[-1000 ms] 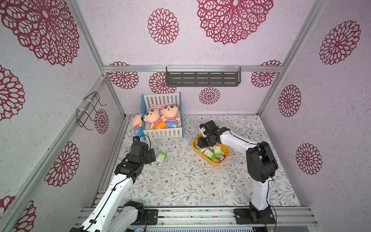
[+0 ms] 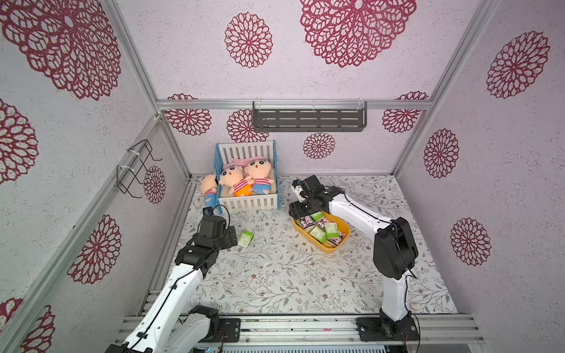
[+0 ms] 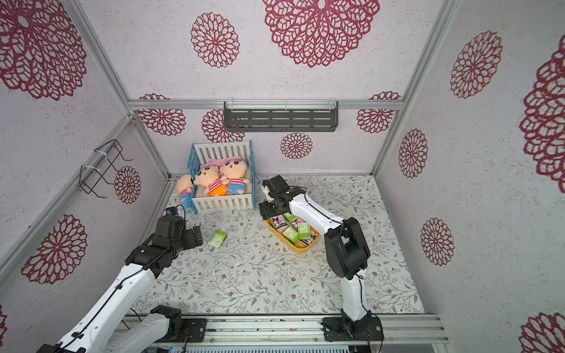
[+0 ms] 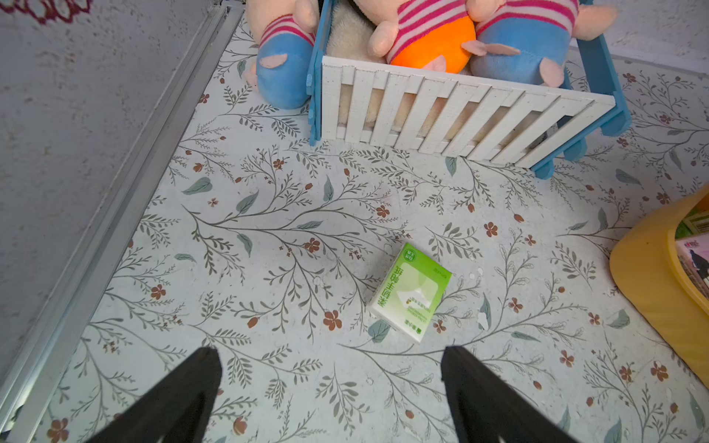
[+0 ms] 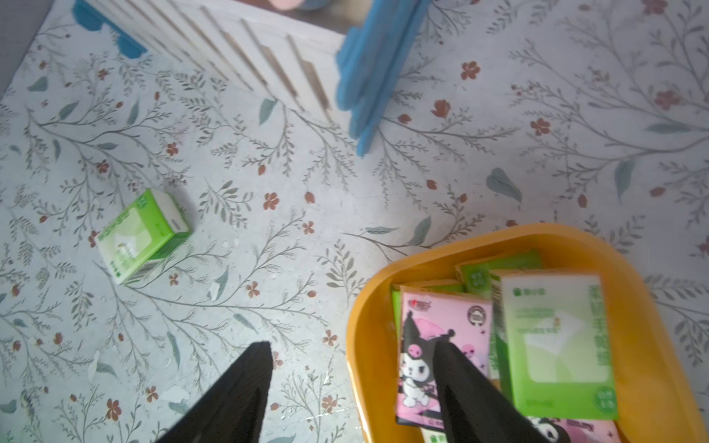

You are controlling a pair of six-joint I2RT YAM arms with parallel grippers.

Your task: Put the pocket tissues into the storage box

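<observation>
A green and white tissue pack (image 4: 412, 291) lies alone on the patterned table, ahead of my left gripper, whose fingers stand wide apart with nothing between them. The yellow storage box (image 2: 306, 233) holds several tissue packs, green ones (image 5: 559, 343) and pink ones with a cartoon figure (image 5: 443, 350). My right gripper is above the box's far left rim, fingers apart, with tabletop, rim and the edge of a pink tissue pack showing between them. In the right wrist view the loose pack (image 5: 144, 234) lies well to the left of the box.
A white and blue crib (image 2: 250, 203) with plush dolls stands at the back left, another doll (image 2: 209, 191) beside it. A grey shelf (image 2: 309, 120) hangs on the back wall. Clear table lies in front of the box and between box and loose pack.
My right gripper has risen and moved left from over the box toward its far left rim, uncovering packs inside. The left arm and the loose pack have stayed put.
</observation>
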